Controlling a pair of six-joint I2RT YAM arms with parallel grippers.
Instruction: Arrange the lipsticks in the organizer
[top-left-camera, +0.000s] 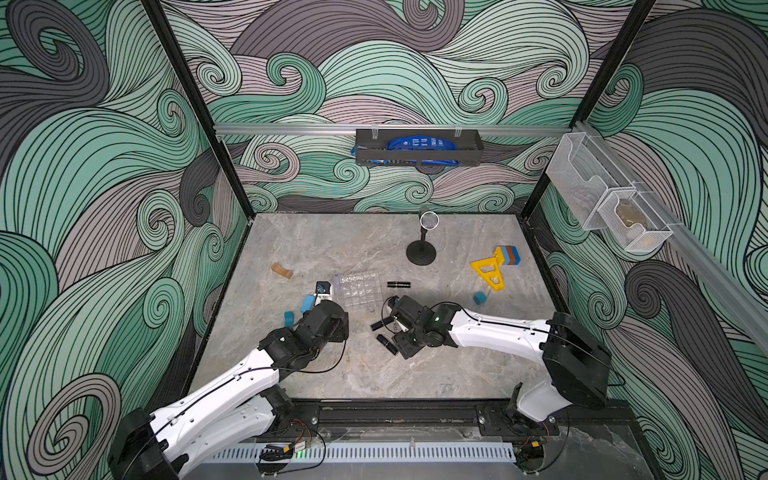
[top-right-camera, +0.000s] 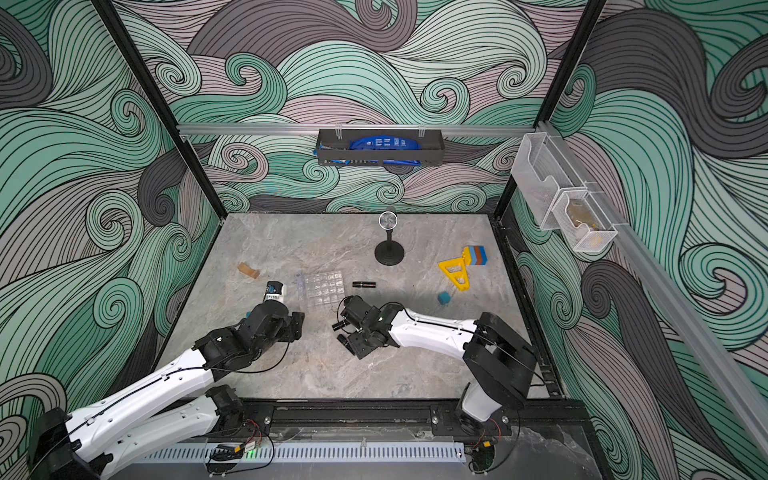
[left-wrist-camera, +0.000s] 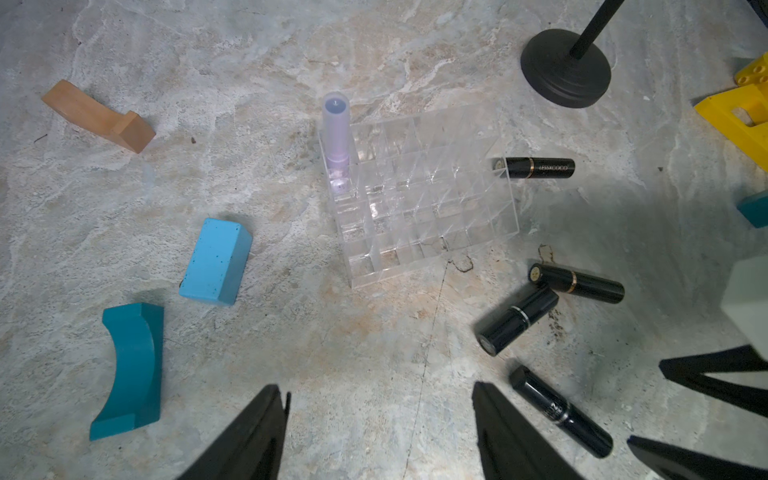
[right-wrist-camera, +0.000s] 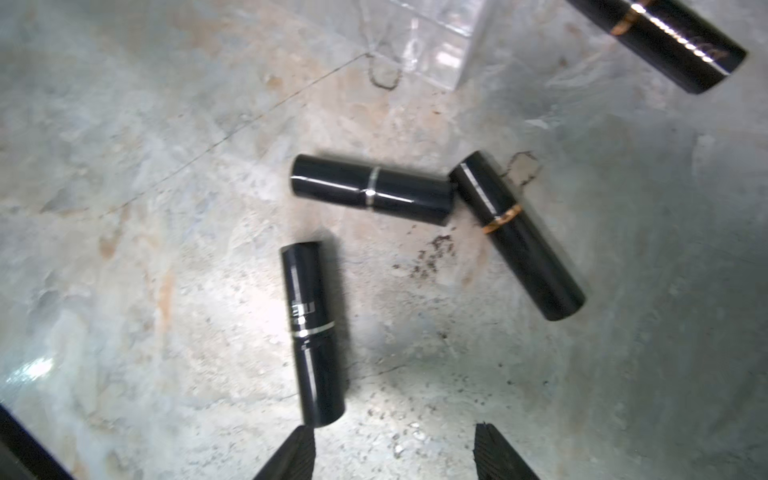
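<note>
The clear organizer (left-wrist-camera: 432, 192) lies in the middle of the table, with a pale purple lipstick (left-wrist-camera: 337, 132) upright in its far-left corner slot. Several black lipsticks lie on the table to its right and front. One with a gold band (left-wrist-camera: 541, 168) is beside its right edge. Another gold-banded lipstick (right-wrist-camera: 518, 236) touches a silver-banded lipstick (right-wrist-camera: 372, 189). Nearer the front lies a lettered lipstick (right-wrist-camera: 313, 334), just beyond the left finger of my right gripper, which is open and empty. My left gripper stands open in front of the organizer, holding nothing.
A black microphone stand (left-wrist-camera: 566, 68) stands behind the organizer. Blue block (left-wrist-camera: 216, 261), teal arch (left-wrist-camera: 132, 372) and wooden piece (left-wrist-camera: 100, 116) lie left. A yellow triangle (top-left-camera: 488, 273) lies right. The right fingers show at the left wrist view's right edge.
</note>
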